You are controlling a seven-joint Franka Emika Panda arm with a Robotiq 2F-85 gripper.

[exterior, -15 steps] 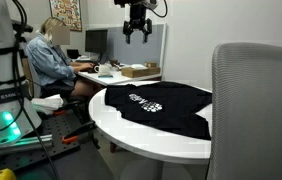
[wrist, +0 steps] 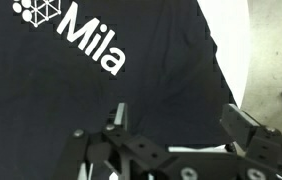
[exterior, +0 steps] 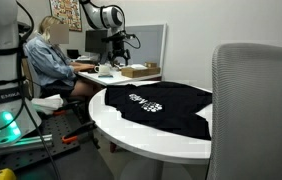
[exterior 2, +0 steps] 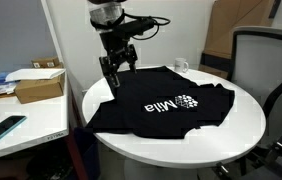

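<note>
A black cloth with white "Mila" lettering (exterior 2: 161,123) lies spread on the round white table (exterior 2: 196,150); it looks like a shirt. The same dark fabric (wrist: 51,110) fills most of the wrist view, its edge running along bare white table on the right. My gripper (exterior 2: 121,74) hangs over the cloth's left part in exterior view 2, fingers apart. Seen from exterior view 1, the gripper (exterior: 123,54) is at the far side of the table. Wide apart in the wrist view, the gripper's fingers (wrist: 178,120) hold nothing.
A white mug (exterior 2: 181,65) stands at the table's back. Left of it, a desk carries a cardboard box (exterior 2: 41,88) and a phone (exterior 2: 3,130). A grey chair back (exterior: 253,110) blocks the right foreground. A seated person (exterior: 46,60) is at the far left.
In exterior view 1 my gripper has come down and shifted left from its higher position. The cloth has not visibly moved.
</note>
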